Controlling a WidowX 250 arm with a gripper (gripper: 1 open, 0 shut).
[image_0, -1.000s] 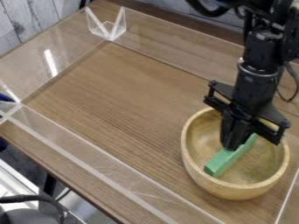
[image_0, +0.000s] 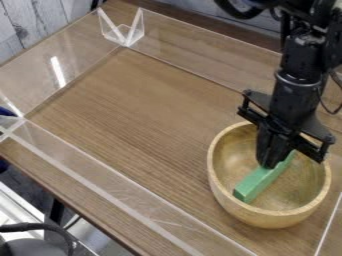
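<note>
A wooden-coloured round bowl (image_0: 230, 200) sits at the right of the table. Inside it lies a green bar (image_0: 255, 183), slanting from lower left toward upper right. My black gripper (image_0: 274, 158) hangs over the bowl at the upper end of the bar, its tip down near or inside the bowl. It appears shut; whether anything is between its fingertips is hidden by the gripper body.
The wooden table (image_0: 127, 120) is clear in the middle and left. Clear plastic edging runs along its back and left sides. A black cable or object lies at the lower left, off the table's edge.
The gripper has shifted very slightly over the bowl; the bowl and green bar look almost the same.
</note>
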